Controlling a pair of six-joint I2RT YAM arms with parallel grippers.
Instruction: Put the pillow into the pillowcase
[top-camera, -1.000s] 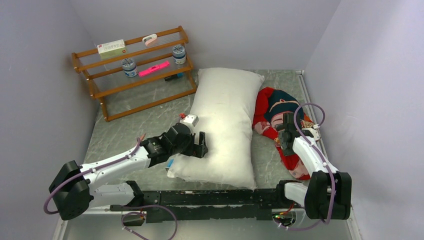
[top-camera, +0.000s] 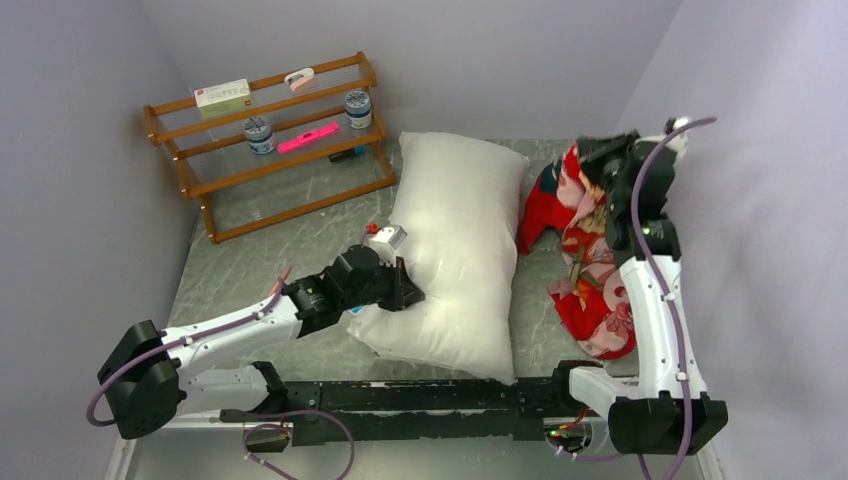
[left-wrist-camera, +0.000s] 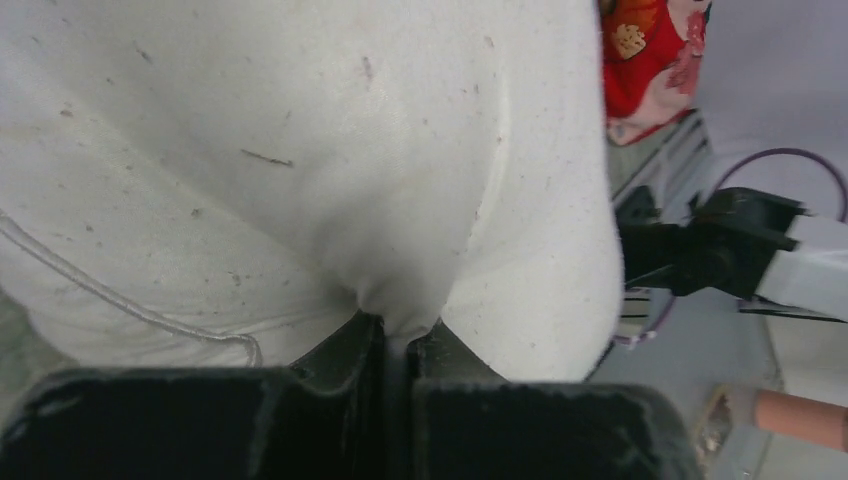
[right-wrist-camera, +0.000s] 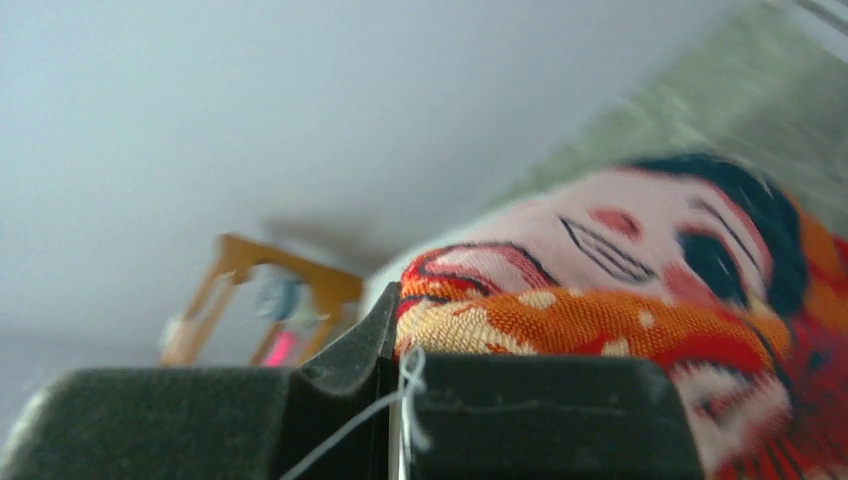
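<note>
The white pillow (top-camera: 460, 240) lies on the grey floor in the middle of the top view, long side running front to back. My left gripper (top-camera: 415, 298) is shut on a pinched fold of its lower left part; in the left wrist view the white fabric (left-wrist-camera: 400, 240) gathers between the fingers. To the right, the red patterned pillowcase (top-camera: 595, 290) hangs partly lifted, its lower end spread near the floor. My right gripper (top-camera: 590, 160), blurred and raised, is shut on its upper edge. Patterned cloth (right-wrist-camera: 590, 320) stretches from those fingers in the right wrist view.
A wooden rack (top-camera: 270, 140) with tins, a box and a pink item stands at the back left. Walls close in on the left, back and right. A strip of bare floor (top-camera: 535, 300) separates pillow and pillowcase.
The right arm has swung up and back, raising the pillowcase from its crumpled heap. The left gripper has gone from open to shut on the pillow, which has shifted slightly right.
</note>
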